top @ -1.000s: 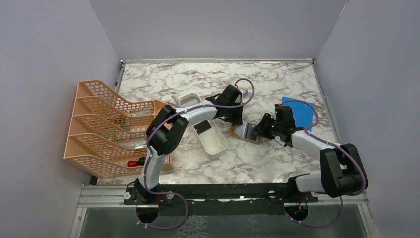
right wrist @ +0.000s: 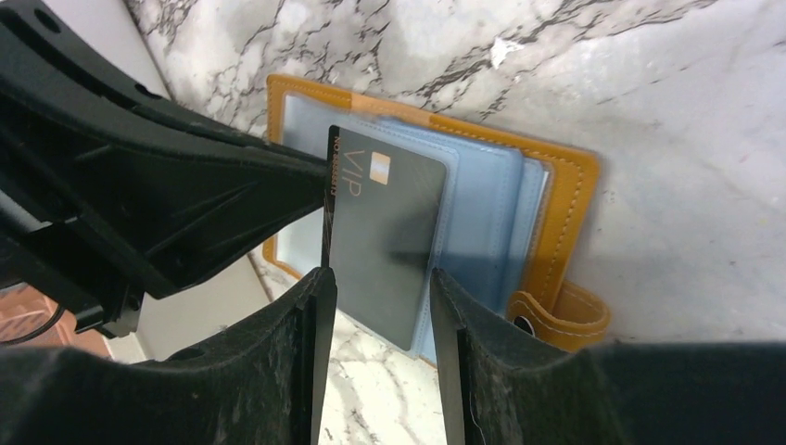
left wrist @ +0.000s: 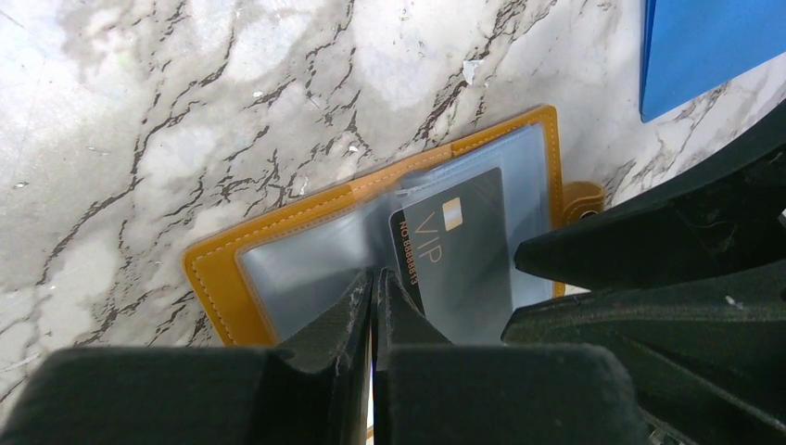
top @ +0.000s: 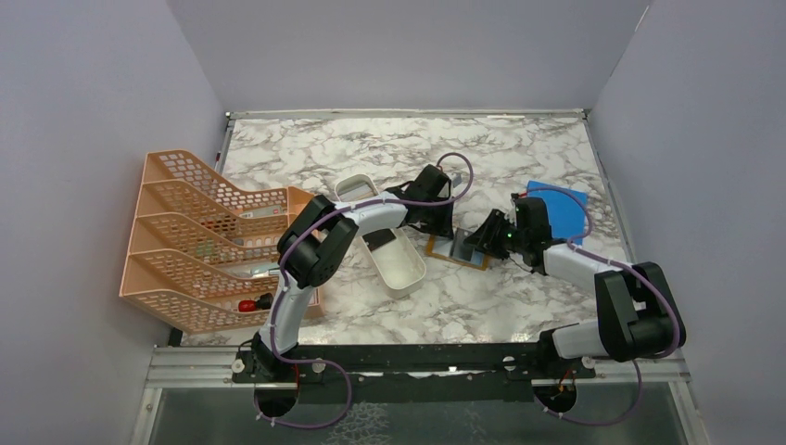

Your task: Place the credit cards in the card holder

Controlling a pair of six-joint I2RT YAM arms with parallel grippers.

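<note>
The brown-edged card holder (top: pixel 432 248) lies spread on the marble table, clear pocket pages showing. On its right-hand pages rests a black VIP card (left wrist: pixel 456 243), its number edge facing the holder's middle. My left gripper is shut at the near middle of the holder; the clear sleeve (left wrist: pixel 320 250) puckers at its tips, beside the card's left edge. My right gripper stands part open above the card (right wrist: pixel 385 222), one finger towards each long side, nothing gripped between them. How far the card sits inside a pocket is unclear.
Left of the holder stand a white tray (top: pixel 401 272) with a dark item in it and another small tray (top: pixel 353 179). An orange tiered rack (top: pixel 153 236) fills the far left. Blue sheets (top: pixel 565 199) lie behind the right arm. Front-middle table is clear.
My left gripper has shifted slightly forward and down, and the holder's left side lies flatter and farther left. My right gripper has moved slightly left over the card.
</note>
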